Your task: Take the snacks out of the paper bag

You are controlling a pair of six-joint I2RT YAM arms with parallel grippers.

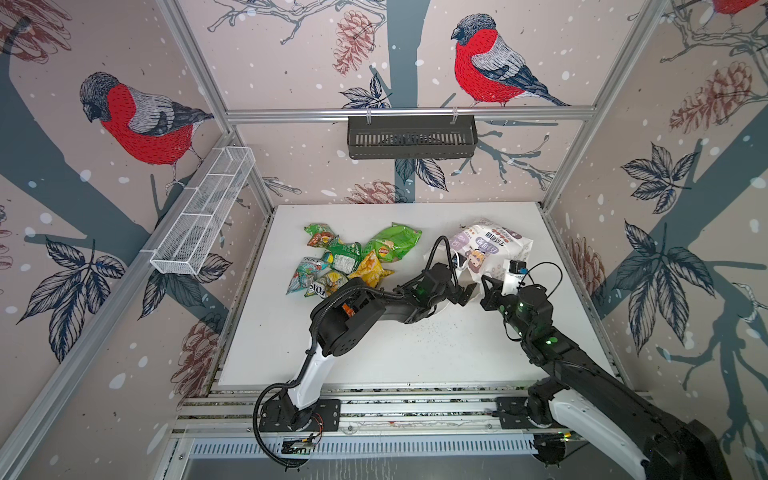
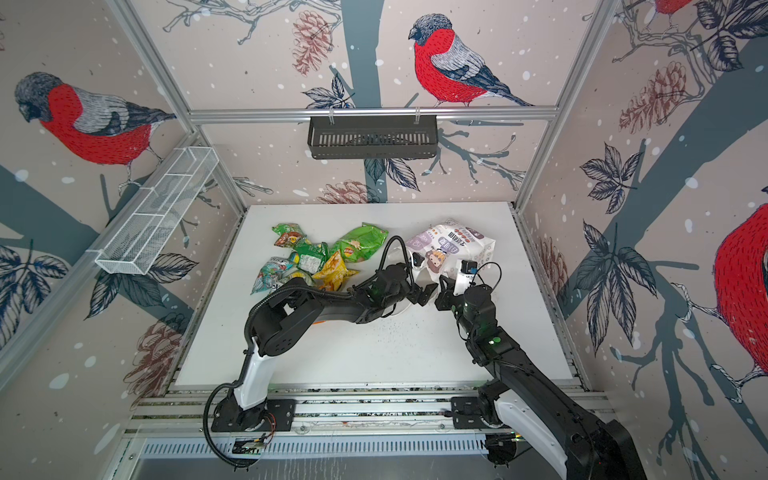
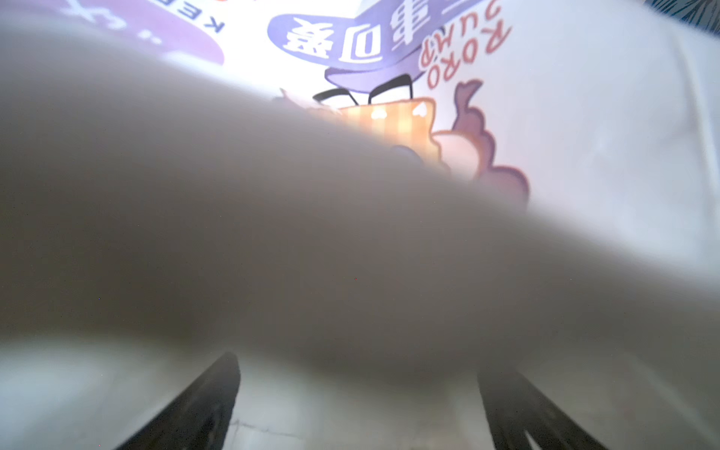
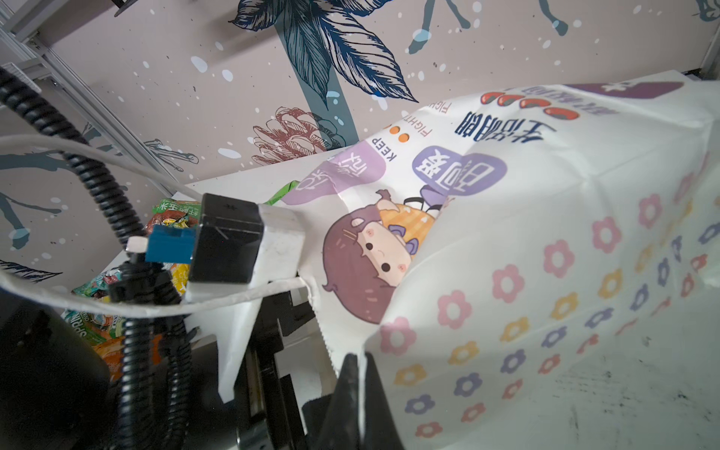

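Note:
The white printed paper bag (image 1: 489, 243) lies on its side at the back right, flower rows and a cartoon girl on it. My right gripper is shut on the bag's thin edge, which runs down between its fingers. Open, my left gripper (image 1: 464, 294) is at the mouth end, beside the right one. Across the left wrist view a blurred pale band of the bag (image 3: 337, 247) hides much, and nothing shows between the left fingers. Whether snacks are inside the bag is hidden. Several snack packs lie to the left, among them a green bag (image 1: 393, 242) and a yellow one (image 1: 370, 269).
A teal pack (image 1: 305, 274) and a small green-and-red pack (image 1: 321, 234) share the left cluster, partly under the left arm. The white table's front (image 1: 432, 352) is clear. A dark basket (image 1: 412, 137) hangs on the back rail and a white wire rack (image 1: 204, 209) on the left.

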